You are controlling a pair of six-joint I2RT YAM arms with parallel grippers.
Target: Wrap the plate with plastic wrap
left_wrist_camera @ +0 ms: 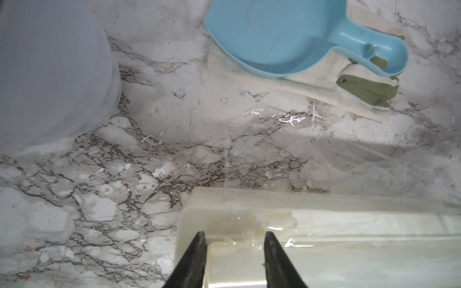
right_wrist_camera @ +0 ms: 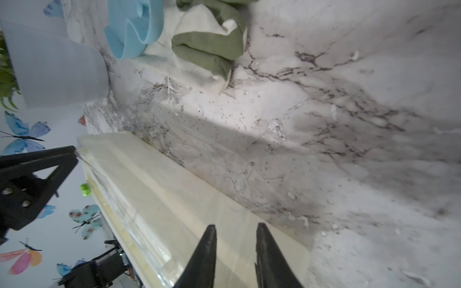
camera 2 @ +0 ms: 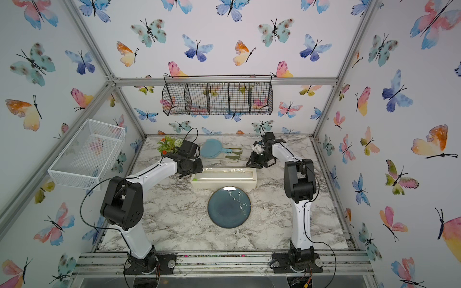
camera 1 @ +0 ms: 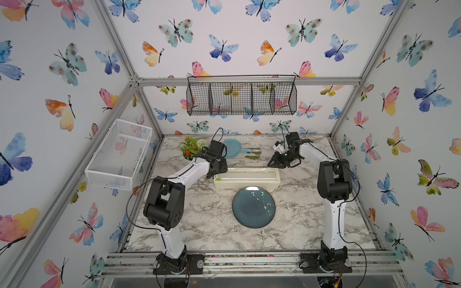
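Observation:
A round blue-grey plate (camera 1: 249,211) with a white blossom pattern lies just in front of the long cream wrap dispenser (camera 1: 247,183). Clear plastic film (left_wrist_camera: 269,160) spreads over the dispenser's back edge onto the marble behind it; glints and creases mark it. No film shows over the plate. My left gripper is partly open above the dispenser's left end, with film seen beyond and below its fingertips. At the right end, my right gripper also stands partly open over the dispenser's back side. Whether either touches the film is unclear.
Behind the dispenser lie a blue pan-shaped dish (left_wrist_camera: 283,38) and a green-and-white cloth (left_wrist_camera: 367,88). A potted plant (camera 1: 188,147) stands back left, close to my left arm. Bare marble surrounds the plate's sides and front.

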